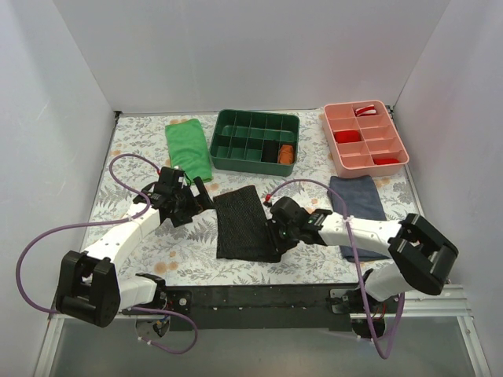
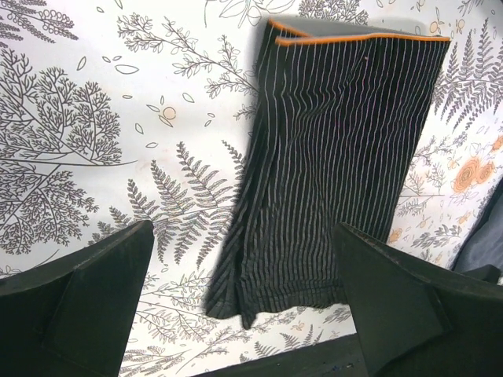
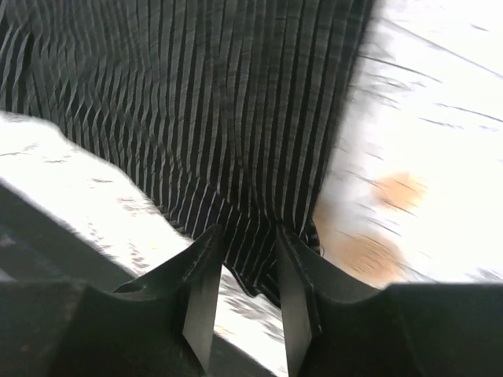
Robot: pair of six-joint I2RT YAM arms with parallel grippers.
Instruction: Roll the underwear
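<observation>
The underwear [image 1: 240,228] is a dark, finely striped cloth lying folded near the front middle of the table. Orange trim [image 2: 377,36] runs along one end in the left wrist view. My right gripper is at the cloth's front right corner, its fingers part open with a narrow gap; bunched cloth shows in and beneath that gap. Above the cloth's far left end, my left gripper [image 1: 207,199] stands open. The left wrist view shows its fingers [image 2: 110,283] wide apart, with nothing gripped.
At the back stands a green divided box [image 1: 255,118], and at the back right a pink one [image 1: 350,114]. A green cloth [image 1: 189,145] lies at the back left, a dark blue cloth [image 1: 357,200] at the right. Bare table [image 1: 177,255] shows left of the underwear.
</observation>
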